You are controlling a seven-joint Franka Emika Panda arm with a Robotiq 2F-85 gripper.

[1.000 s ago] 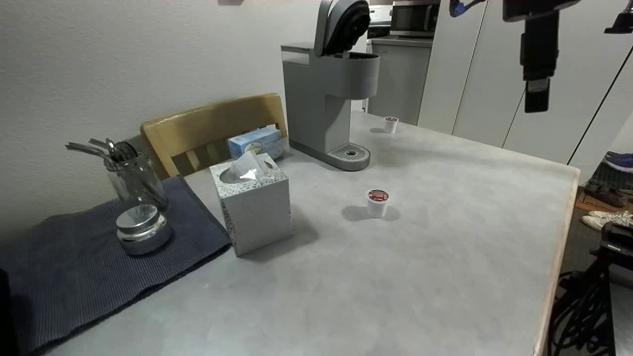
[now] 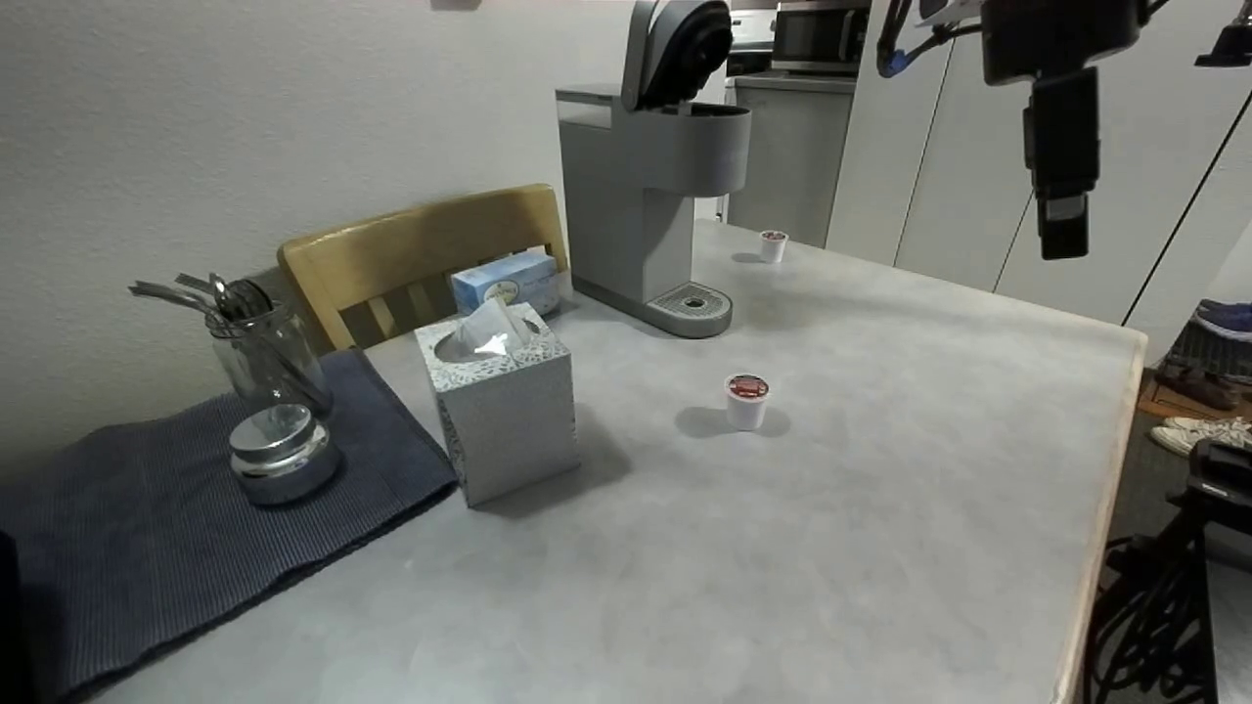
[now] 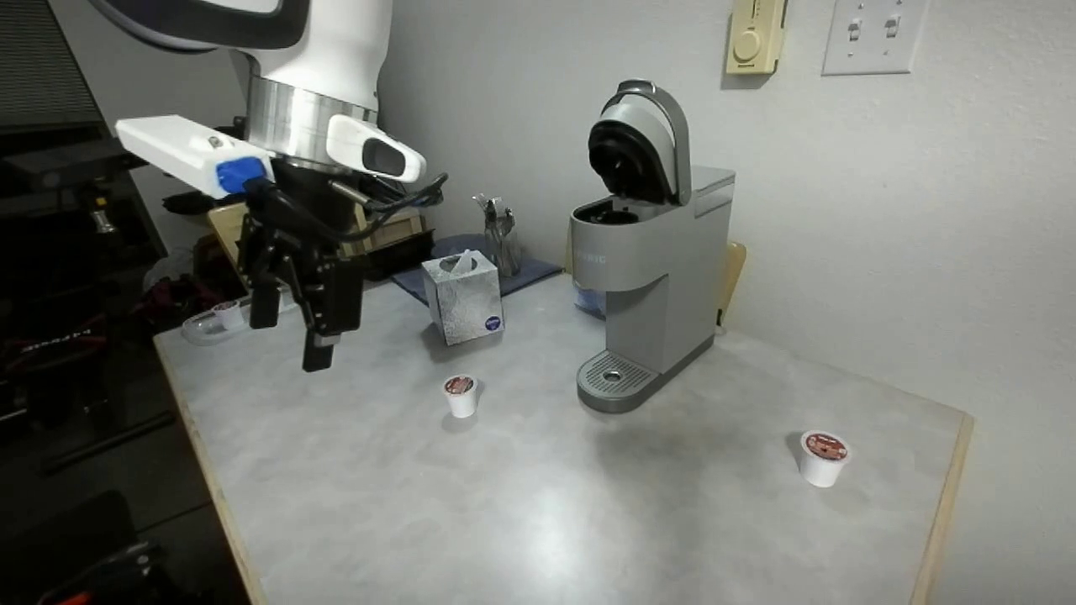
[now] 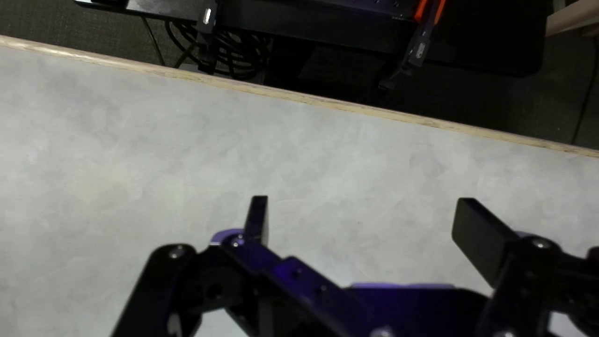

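Note:
My gripper is open above the table, its two fingers wide apart with only bare tabletop showing between them. In exterior view 2 the gripper (image 3: pixel 292 338) hangs in the air at the left. A white coffee pod with a red lid (image 3: pixel 461 397) stands upright on the table to its right, well apart from the fingers. Another such pod (image 3: pixel 824 459) stands far to the right, beyond the grey coffee maker (image 3: pixel 646 313), whose lid is raised. A third pod (image 3: pixel 229 314) sits at the table's left end, in a clear plastic container.
A tissue box (image 2: pixel 516 411) and a blue box (image 2: pixel 507 282) stand left of the coffee maker. On a dark blue mat (image 2: pixel 141 540) are a jar of utensils (image 2: pixel 270 358) and a silver-lidded jar (image 2: pixel 282 456). The table's near middle is clear.
In exterior view 1 my gripper has come lower at the upper right, and more of the arm shows. The pods, coffee maker and boxes have stayed where they were.

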